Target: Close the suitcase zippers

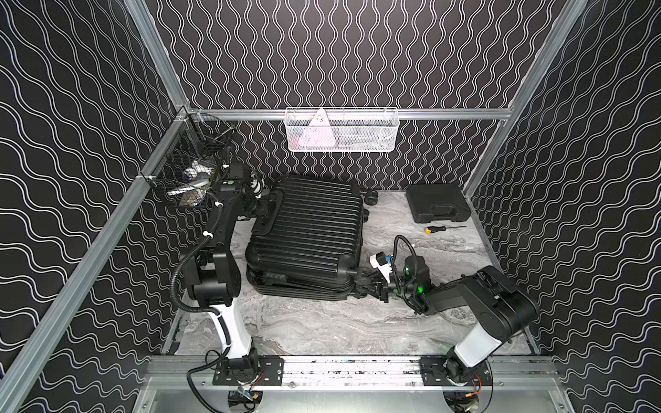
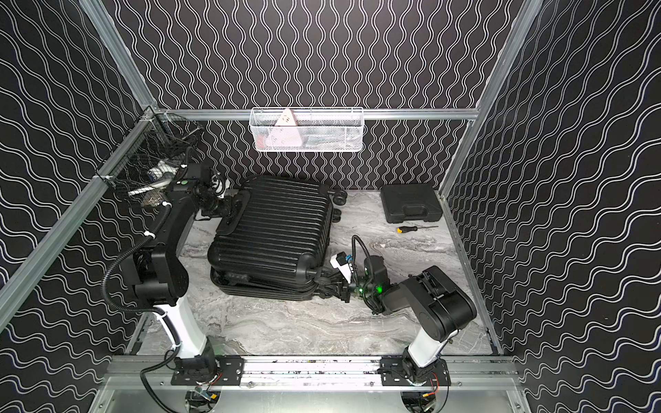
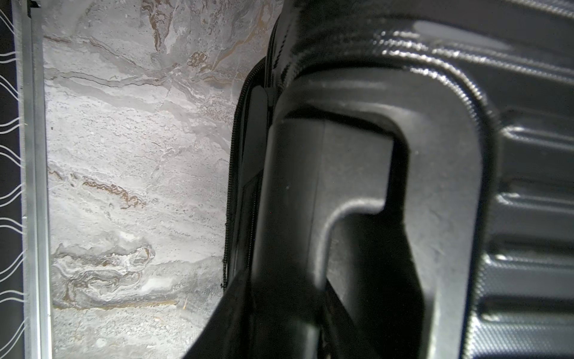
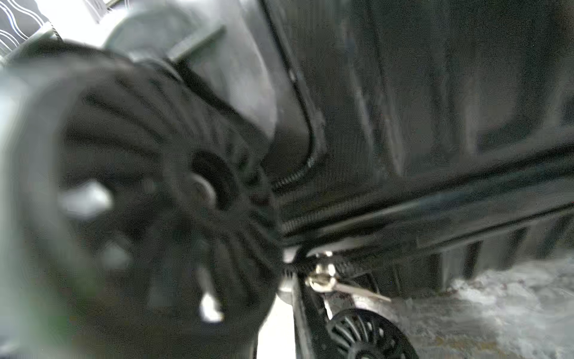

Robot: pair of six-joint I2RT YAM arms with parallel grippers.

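Observation:
The black suitcase (image 1: 306,230) lies flat on the marble floor. My left gripper is at its left side, fingers either side of the handle bar (image 3: 287,209); how closed they are is hard to tell. My right gripper (image 1: 365,282) is at the front-right corner, low by a wheel (image 4: 167,179), which fills much of the right wrist view. A metal zipper slider (image 4: 323,278) shows beside a dark finger there; what that gripper grips is mostly hidden.
A black case (image 1: 437,203) and a screwdriver (image 1: 444,228) lie at the back right. A white wire basket (image 1: 365,130) hangs on the back wall, and a black mesh basket at the left. The front floor is clear.

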